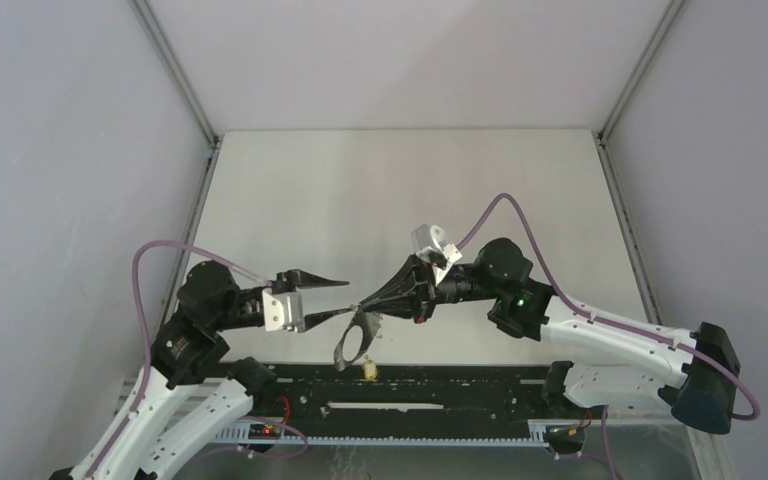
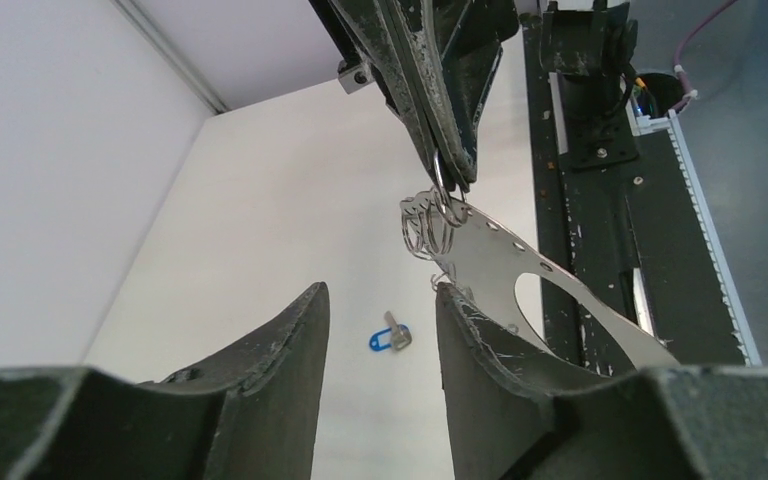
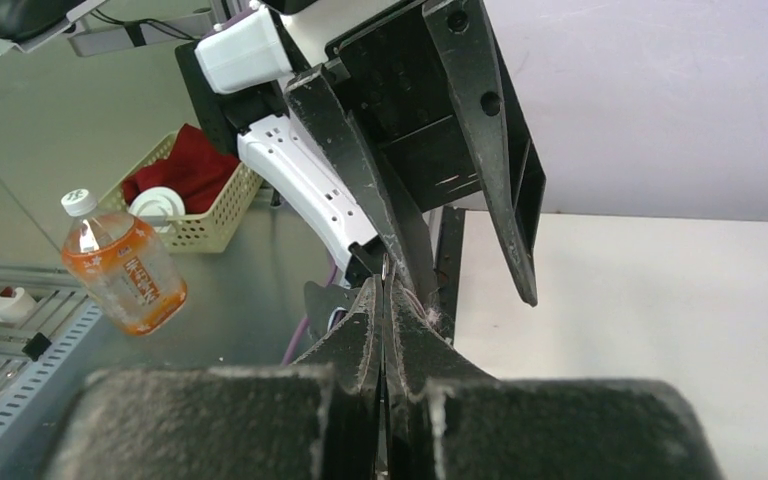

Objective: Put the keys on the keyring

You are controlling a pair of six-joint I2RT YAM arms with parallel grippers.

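Note:
A thin wire ring (image 2: 447, 205) hangs at the tips of my right gripper (image 1: 362, 304), which is shut on it. Below that ring dangles the rest of the keyring (image 2: 475, 250), a grey flat piece with an oval hole and several wire loops. My left gripper faces it, fingers part open with nothing between them. In the top view its lower fingertip (image 1: 348, 311) is close to the ring; I cannot tell whether they touch. A small key-like piece with a blue loop (image 2: 397, 338) shows beyond the gap, apparently on the white table.
The white table (image 1: 410, 190) is clear at the back. A dark rail (image 1: 480, 395) runs along its front edge. A small yellowish thing (image 1: 370, 370) shows by that edge. Off the table are a bottle (image 3: 125, 265) and a basket (image 3: 225, 205).

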